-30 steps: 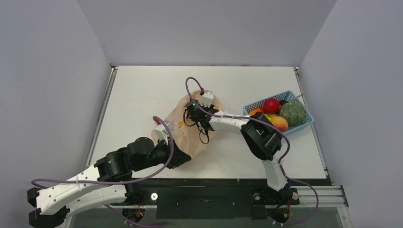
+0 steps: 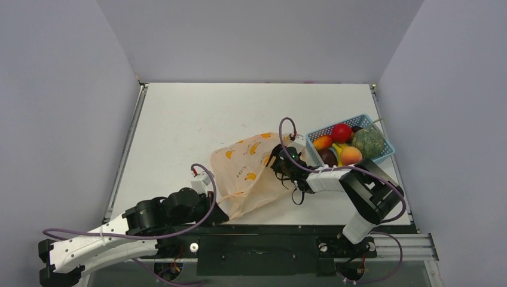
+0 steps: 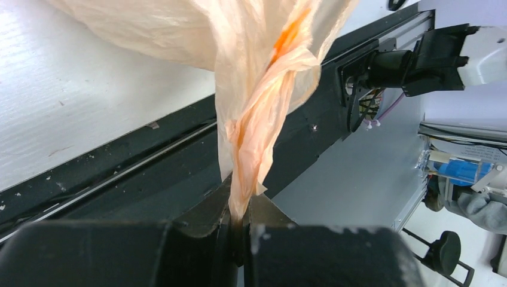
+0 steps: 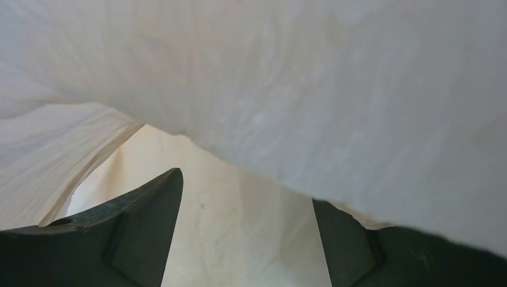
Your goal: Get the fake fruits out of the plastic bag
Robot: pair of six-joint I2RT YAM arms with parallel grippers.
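Note:
The thin cream plastic bag point(image 2: 245, 164), printed with orange fruit shapes, stretches across the middle of the table. Its gathered edge point(image 3: 254, 131) is pinched by my left gripper, which is shut on it near the table's front edge. Toward the bag's right end, my right gripper point(image 2: 275, 160) is at its mouth. In the right wrist view the two fingers point(image 4: 143, 221) stand wide apart with bag film in front of and above them, and no fruit shows between them. Several fake fruits, among them a red one point(image 2: 341, 133) and a green pumpkin point(image 2: 367, 142), lie in the basket.
The light blue basket point(image 2: 385, 156) stands at the right side of the table, just beyond my right arm. The white table point(image 2: 179, 119) is clear at the back and left. A dark rail point(image 2: 287, 229) runs along the front edge.
My right gripper has moved right and a little nearer the front, and the bag's right side has gone with it. My left gripper moved slightly left and toward the front edge.

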